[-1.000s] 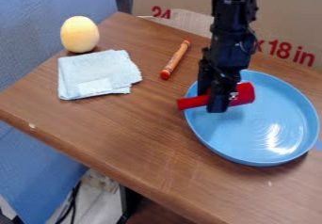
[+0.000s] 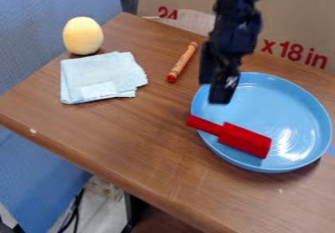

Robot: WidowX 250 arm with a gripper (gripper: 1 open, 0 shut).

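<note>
A red cylindrical object with a thinner handle (image 2: 245,139) lies in the front-left part of the blue plate (image 2: 277,108), its thin end at the plate's left rim. My black gripper (image 2: 220,80) is blurred and raised above the back-left of the plate, apart from the red object; whether its fingers are open is unclear.
An orange stick (image 2: 182,63) lies on the wooden table (image 2: 118,139) left of my gripper. A folded pale cloth (image 2: 100,76) and a yellow egg-shaped object (image 2: 82,35) are at the left. The near table is clear; cardboard stands behind.
My gripper was on the red object and has moved up and back, away from it. The red object now lies nearer the front of the plate, angled differently.
</note>
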